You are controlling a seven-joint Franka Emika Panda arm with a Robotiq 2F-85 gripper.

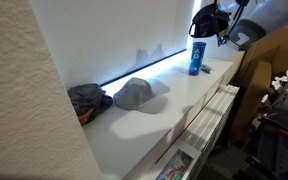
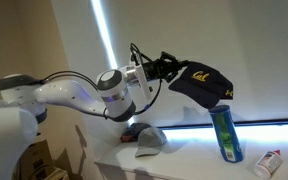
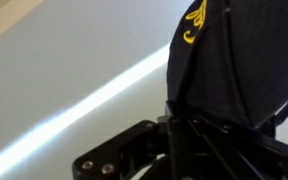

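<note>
A dark navy cap (image 2: 204, 86) with yellow lettering hangs from my gripper (image 2: 175, 70), which is shut on its fabric. In exterior view 2 the cap is just above the top of a blue can (image 2: 227, 138), overlapping its upper edge; whether they touch I cannot tell. The wrist view is largely filled on the right by the dark cloth (image 3: 229, 65), which hides the fingertips. From exterior view 1, the cap (image 1: 210, 21) appears over the upright blue can (image 1: 196, 60) at the shelf's far end.
A grey cap (image 1: 135, 94) and a dark cap (image 1: 87, 99) lie on the white shelf (image 1: 127, 130) farther left. A small white bottle (image 2: 269, 163) lies beside the can. The shelf between the grey cap and the can is clear.
</note>
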